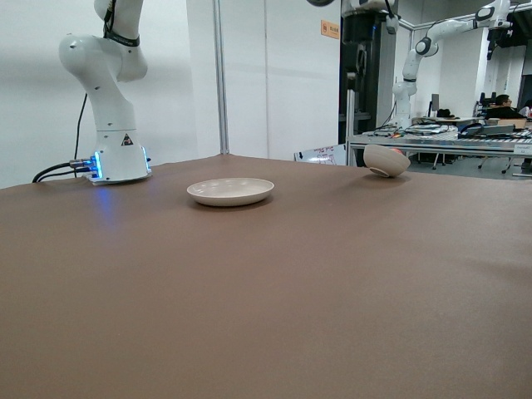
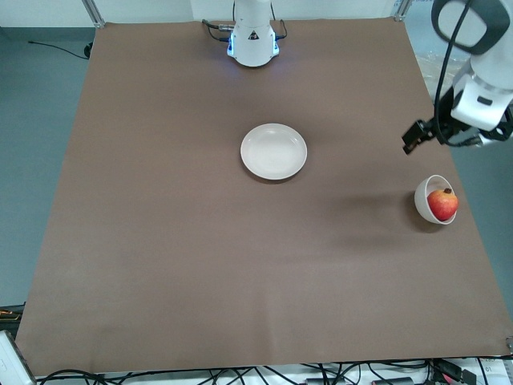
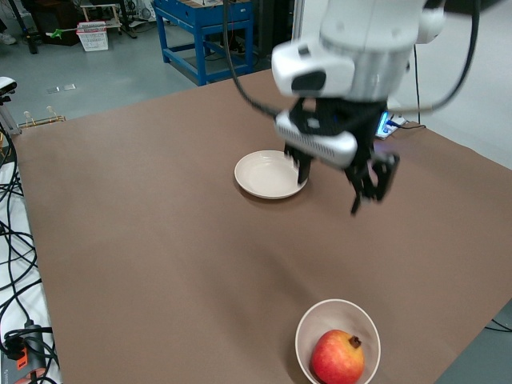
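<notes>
A white plate (image 2: 273, 151) (image 1: 229, 190) (image 3: 268, 173) lies in the middle of the brown table (image 2: 240, 273). To its right in the left view, a white bowl (image 2: 425, 208) (image 1: 384, 161) holds a red pomegranate (image 2: 442, 204) (image 3: 338, 358). My black gripper (image 3: 332, 180) hangs raised above the table, up and away from the bowl, near the table's edge in the left view. Nothing shows between its fingers; they look apart in the right view, though blurred.
My white arm's base (image 2: 253, 44) stands at the table's back edge with cables. Cables and devices (image 3: 24, 344) run along another edge. Most of the tabletop is bare.
</notes>
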